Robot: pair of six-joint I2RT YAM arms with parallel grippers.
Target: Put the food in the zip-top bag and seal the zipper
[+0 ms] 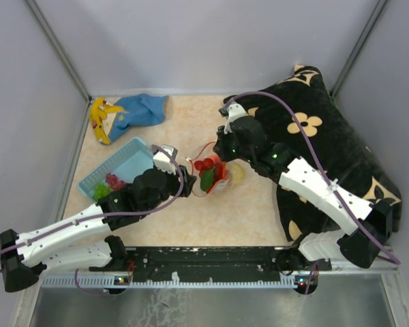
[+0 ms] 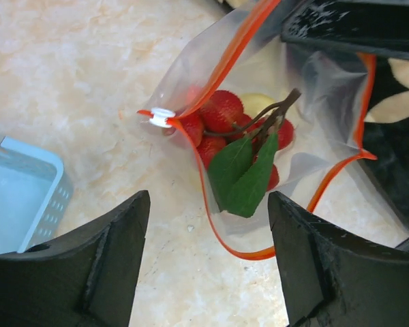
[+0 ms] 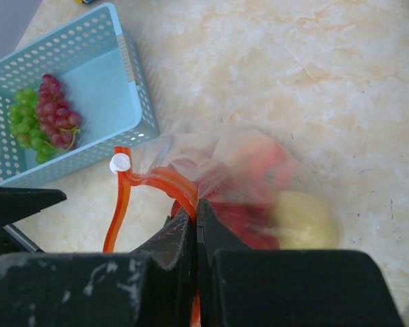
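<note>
The zip bag (image 2: 307, 163) with orange zipper lies open, holding red fruits (image 2: 220, 111), a green-leafed sprig (image 2: 242, 177) and a yellow round item (image 3: 303, 221). My left gripper stands open before the bag's mouth, nothing gripped. My right gripper is shut on the bag's top edge by the orange strip, holding it up. The blue basket (image 1: 126, 163) at left holds red grapes (image 3: 58, 112) and green grapes (image 3: 26, 119).
A blue and yellow cloth (image 1: 133, 112) lies at the back left. A black flowered fabric (image 1: 327, 150) fills the right side. The table (image 1: 191, 231) is clear at the front.
</note>
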